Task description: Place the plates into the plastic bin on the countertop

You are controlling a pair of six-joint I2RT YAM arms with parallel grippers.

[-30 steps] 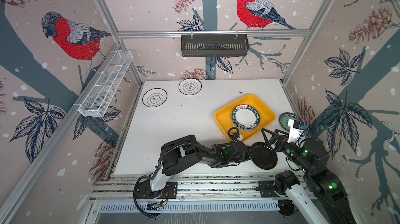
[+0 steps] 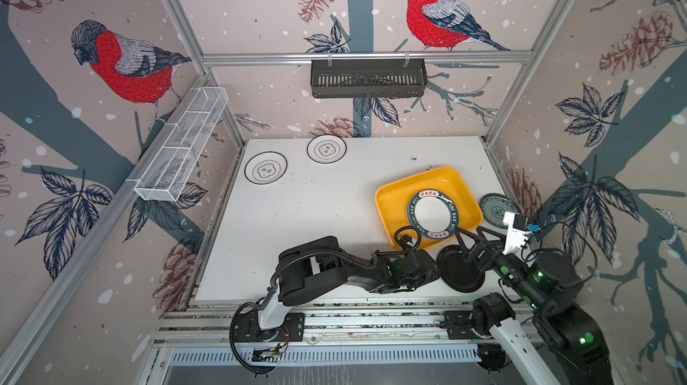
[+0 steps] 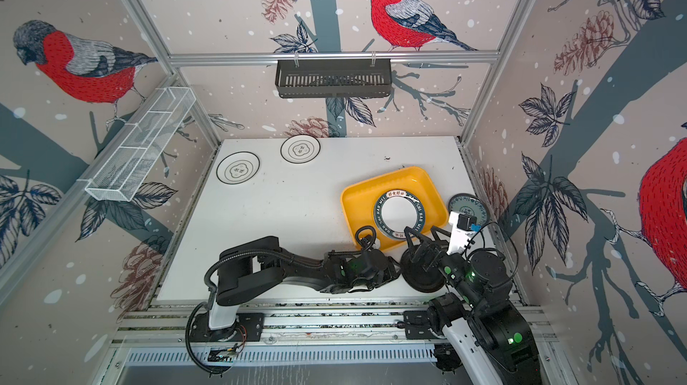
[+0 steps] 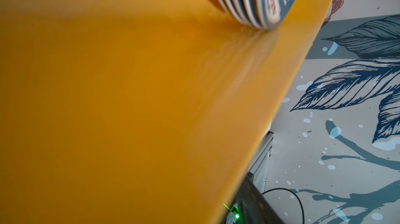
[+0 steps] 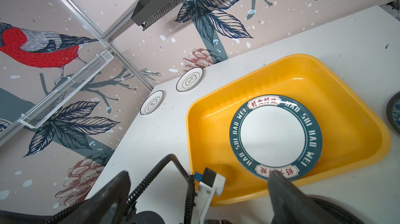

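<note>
The yellow plastic bin (image 2: 398, 195) stands at the right of the countertop. A stack of green-rimmed plates lies in it; their edges show in the left wrist view. A dark round plate (image 2: 462, 274) lies in front of the bin. At its left edge is my left gripper (image 2: 434, 268); whether the fingers grip that edge is hidden, and the left wrist view shows mostly bin wall. My right gripper is wide open and empty near the bin's front right. Two white plates (image 2: 265, 168) lie at the back left.
A grey-green patterned plate (image 2: 498, 207) sits right of the bin, close to my right arm. White wire shelf (image 2: 182, 143) and dark rack (image 2: 368, 78) hang on the walls. The countertop's left and middle are otherwise clear.
Over the last second the bin and its stack have shifted right and towards the front. The dark plate and my left gripper have moved a little right; my right arm has also moved slightly right.
</note>
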